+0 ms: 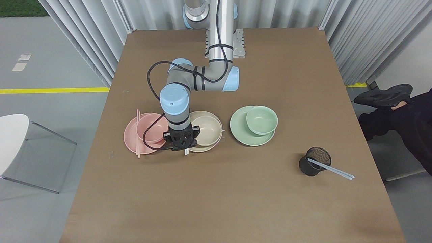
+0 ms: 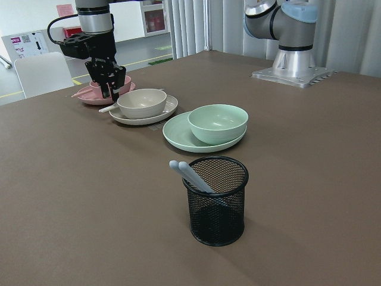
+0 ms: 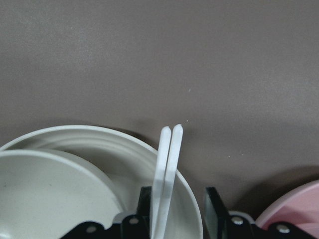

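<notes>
My gripper is open over the cream plate (image 3: 87, 134), its fingers either side of a pair of white chopsticks (image 3: 169, 174) lying on the plate's edge beside the cream bowl (image 3: 50, 194). In the front view the arm covers part of that setting; the cream bowl (image 1: 207, 131) shows to the gripper's right. A black mesh holder (image 2: 215, 217) stands apart with pale chopsticks (image 2: 193, 179) leaning in it.
A pink plate (image 1: 130, 135) with bowl and chopsticks is left of the gripper. A green plate (image 1: 239, 129) with a green bowl (image 1: 261, 119) is to the right. The table's foreground (image 1: 202, 202) is clear.
</notes>
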